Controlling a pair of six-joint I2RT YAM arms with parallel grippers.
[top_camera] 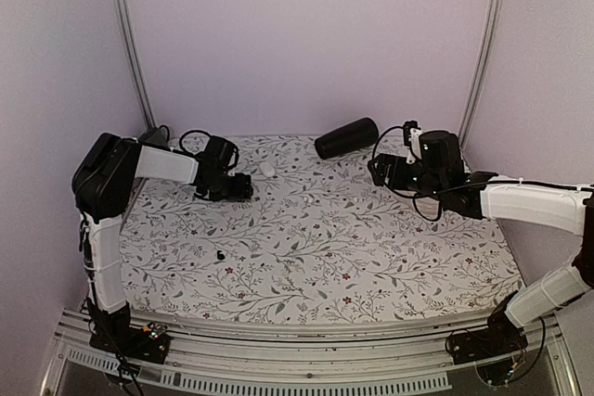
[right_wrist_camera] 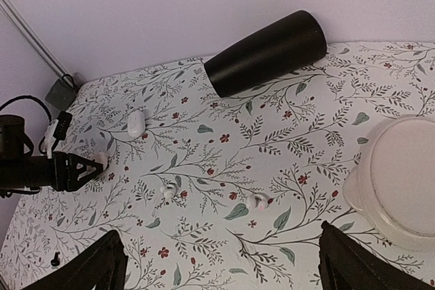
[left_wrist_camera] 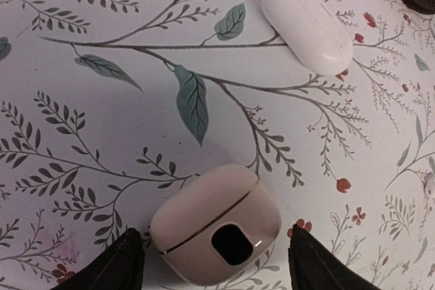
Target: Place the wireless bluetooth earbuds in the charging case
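My left gripper [top_camera: 239,188] is part open around a white charging case [left_wrist_camera: 194,212], whose lid seam and dark square show between the fingers in the left wrist view; contact is not clear. A white oblong object [left_wrist_camera: 306,25] [right_wrist_camera: 136,122] lies behind it. Two small white pieces, which look like earbuds [right_wrist_camera: 169,189] [right_wrist_camera: 258,201], lie apart on the patterned table. My right gripper [top_camera: 386,172] is open above the table, with nothing between its fingers.
A black cylinder [top_camera: 345,138] lies at the back. A round white object [right_wrist_camera: 401,174] is at the right, below my right gripper. A small dark item [top_camera: 221,255] lies at the front left. The middle and front are mostly clear.
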